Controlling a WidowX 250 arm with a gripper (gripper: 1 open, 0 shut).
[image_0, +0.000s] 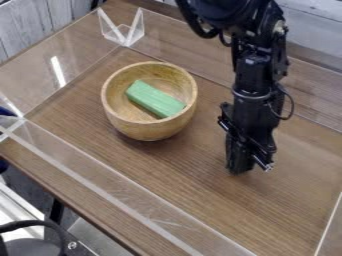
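Observation:
My black gripper (241, 162) points down over the wooden table at centre right, its tip low at or near the surface. It looks shut, with nothing visible between its fingers, though the tip is dark and small. To its left a wooden bowl (126, 124) holds a green block (155, 99).
The wooden table (160, 205) is bare in front of and to the right of the gripper. A clear, angular object (122, 27) lies at the back left. Dark cables or parts show at the bottom left corner and along the left edge.

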